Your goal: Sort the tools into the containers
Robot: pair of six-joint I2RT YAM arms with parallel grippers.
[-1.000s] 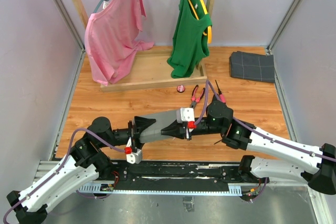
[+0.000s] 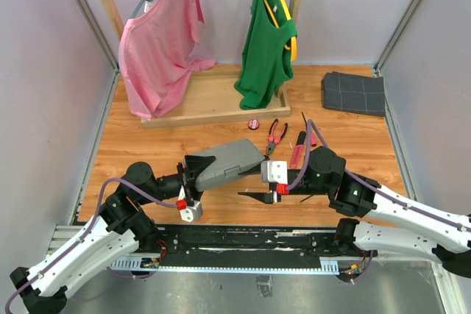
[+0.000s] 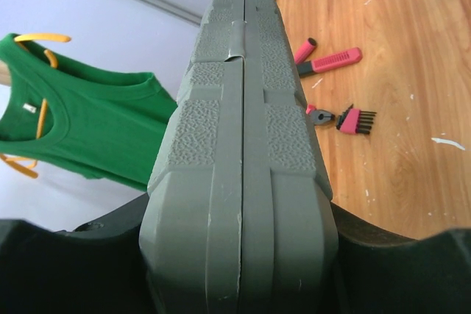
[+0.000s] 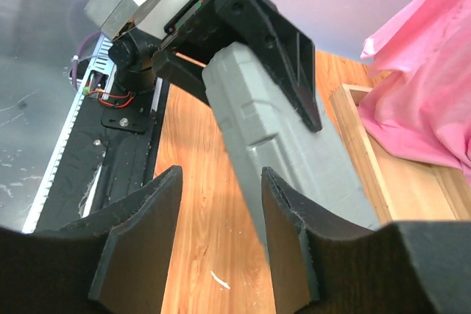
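Note:
A closed grey plastic case is held off the table, tilted, by its left end. My left gripper is shut on it; the left wrist view shows the case edge-on, its seam running up the middle. Near the case's right end, my right gripper stands with fingers apart. In the right wrist view the case passes behind one finger, and the gap of my right gripper looks empty. Red-handled pliers, a red knife and a partly hidden screwdriver lie on the table.
A small round red item lies by the wooden tray. Pink and green garments hang above that tray. At the back right rests a folded dark cloth. Bare wood lies left of the case.
My right gripper has moved away to the right from the case, which it overlapped before. The case's right end has swung up and is more exposed. The left arm has barely shifted.

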